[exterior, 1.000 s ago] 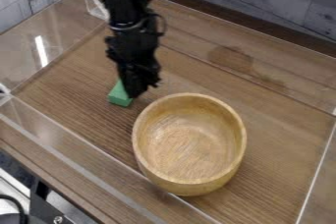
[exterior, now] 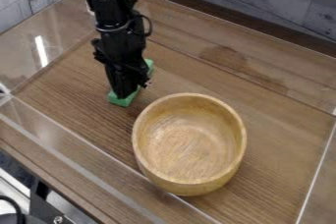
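Note:
The black arm reaches down from the top left to the gripper (exterior: 122,89), whose fingertips are over a green object (exterior: 132,93) on the wooden table. The green object is partly hidden by the gripper; I cannot tell whether the fingers are shut on it.
A large, empty, light wooden bowl (exterior: 190,141) stands at the lower middle, just right of and below the green object. The table (exterior: 262,61) is clear to the right. A dark cable lies at the lower left edge.
Over the last second the gripper has moved slightly left. The green object has stayed in place; only more of it shows now.

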